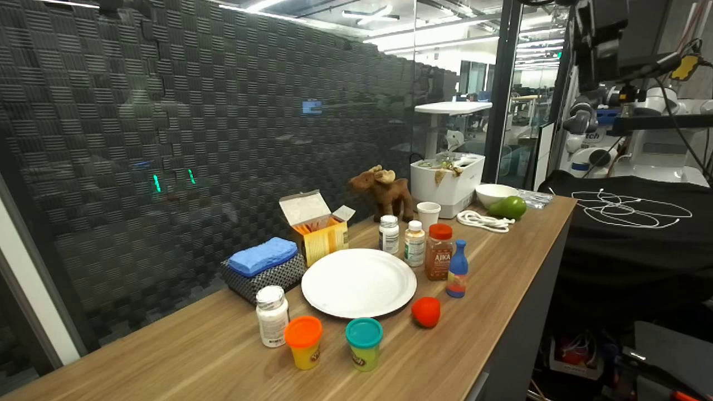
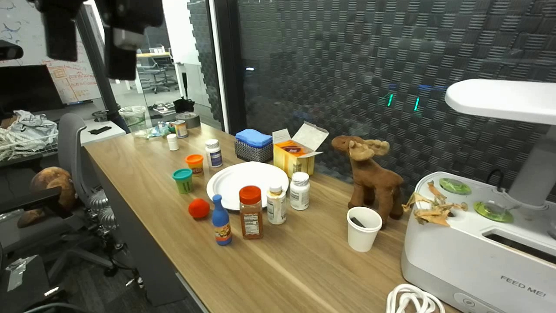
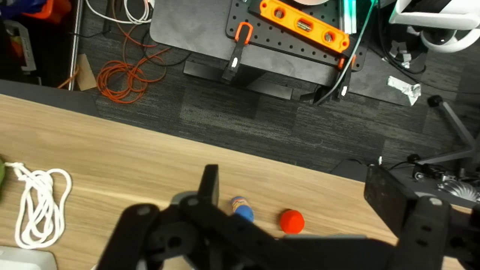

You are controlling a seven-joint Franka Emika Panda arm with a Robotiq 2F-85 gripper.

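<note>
High above the counter, my gripper stands open, its two dark fingers wide apart with nothing held. At the top left of exterior view 2 the same gripper (image 2: 91,57) hangs well clear of the counter. In the wrist view a red ball-like object (image 3: 292,222) and a blue bottle (image 3: 243,208) lie below and between the fingers. A white plate (image 1: 359,283) rests mid-counter. Around it stand a red-lidded spice jar (image 1: 439,252), an orange-lidded tub (image 1: 304,342), a teal-lidded tub (image 1: 365,343) and white bottles (image 1: 272,316).
Behind the plate are an open yellow box (image 1: 323,237), a dark basket (image 2: 253,151) with blue cloth and a plush moose (image 2: 372,177). A paper cup (image 2: 363,228), a white planter (image 2: 469,255) and white cord (image 3: 41,207) occupy one end. The counter's front strip is mostly bare.
</note>
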